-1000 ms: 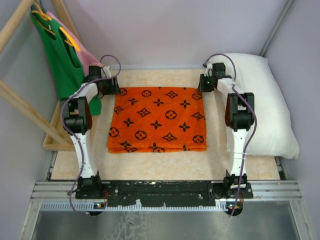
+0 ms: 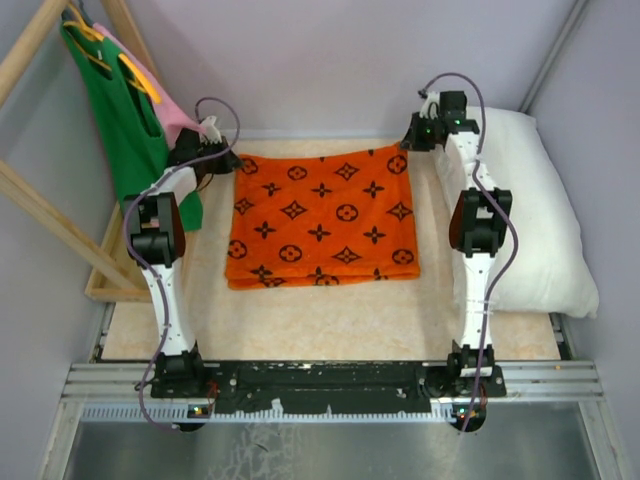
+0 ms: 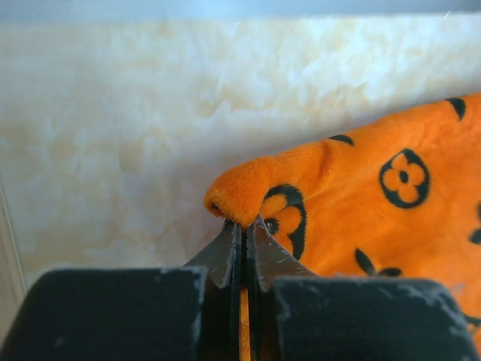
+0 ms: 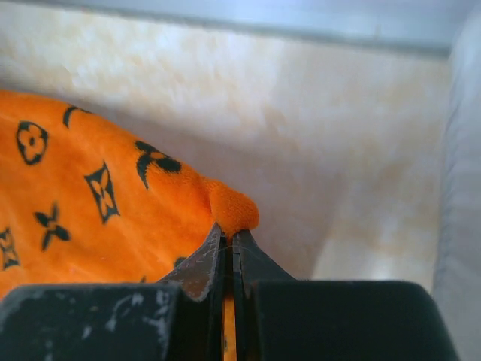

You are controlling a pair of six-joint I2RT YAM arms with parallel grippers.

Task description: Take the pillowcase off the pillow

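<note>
The orange pillowcase point(image 2: 320, 215) with black motifs lies spread on the table between my arms, its far corners lifted and its near edge folded. In the top view, my left gripper point(image 2: 238, 163) is at its far left corner; the left wrist view shows the fingers point(image 3: 225, 256) pinched together on a bunch of orange cloth. At the far right corner my right gripper point(image 2: 406, 143) is likewise shut, and a knob of cloth pokes out above its fingers point(image 4: 252, 256) in the right wrist view. A plump white pillow point(image 2: 525, 220) rests along the right side, apart from the orange cloth.
On the left stands a wooden rack point(image 2: 60, 235) with a green garment point(image 2: 115, 110) and a pink one point(image 2: 150, 70) hanging from it, close beside my left arm. Bare table point(image 2: 330, 325) shows in front of the cloth. Walls bound the back and sides.
Since about a second ago they have moved toward the back wall, drawing the pillowcase with them. The pillow has stayed put.
</note>
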